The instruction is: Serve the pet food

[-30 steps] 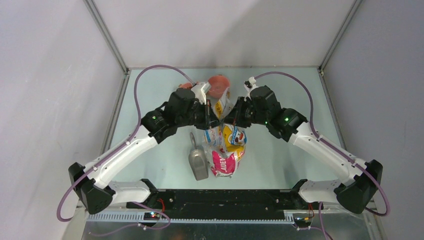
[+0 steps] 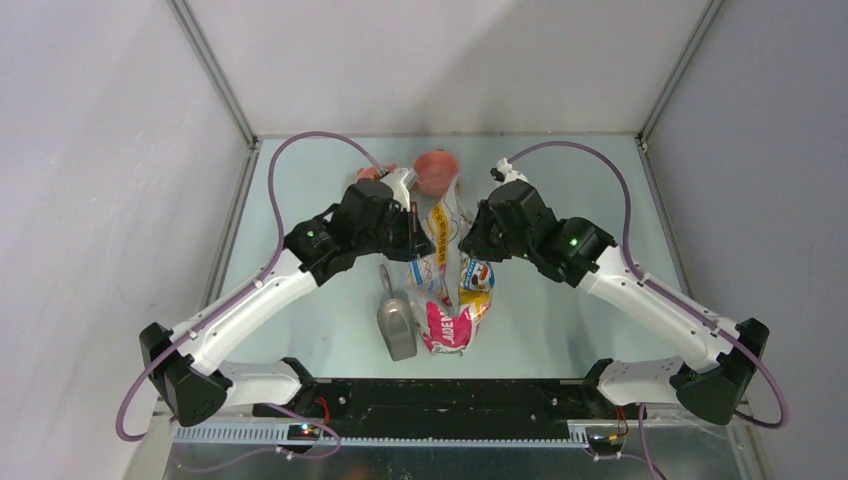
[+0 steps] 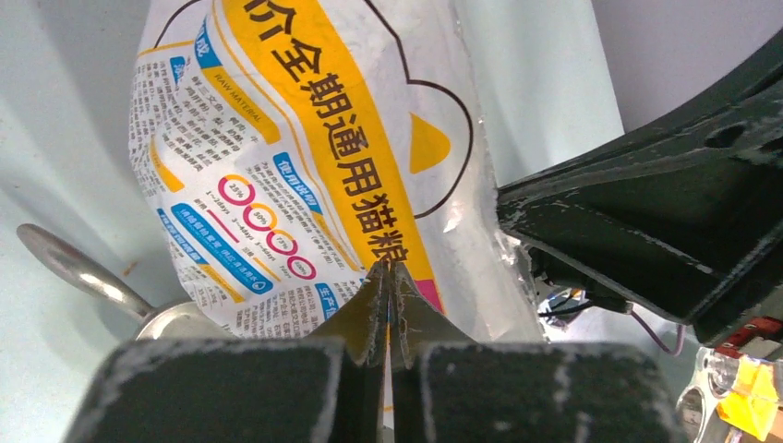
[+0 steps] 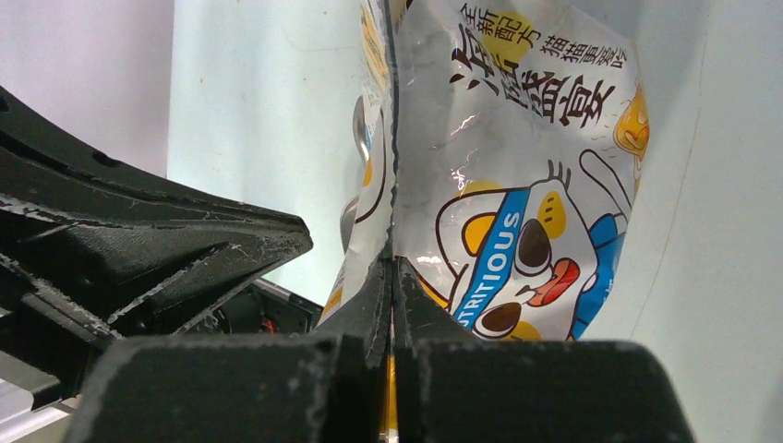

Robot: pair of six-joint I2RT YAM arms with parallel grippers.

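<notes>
The pet food bag (image 2: 440, 275), white, yellow and pink, stands at mid-table with its panels spread between my two grippers. At its left side my left gripper (image 2: 431, 248) is shut. In the left wrist view the printed panel (image 3: 277, 175) passes behind the closed fingertips, with nothing visible between them. From the right, my right gripper is shut on the bag's edge, which runs into its fingertips beside the cartoon panel (image 4: 526, 249). A metal scoop (image 2: 397, 328) lies left of the bag. The bag's contents are hidden.
Behind the bag stands an orange bowl (image 2: 436, 173). Another orange item (image 2: 370, 173) is partly hidden behind the left arm. The table's right side (image 2: 600, 310) is clear. Walls enclose the back and sides.
My right gripper has moved slightly right, away from the left one, and the bag's right panel has moved with it. The gap between the panels looks wider. The left arm is almost still.
</notes>
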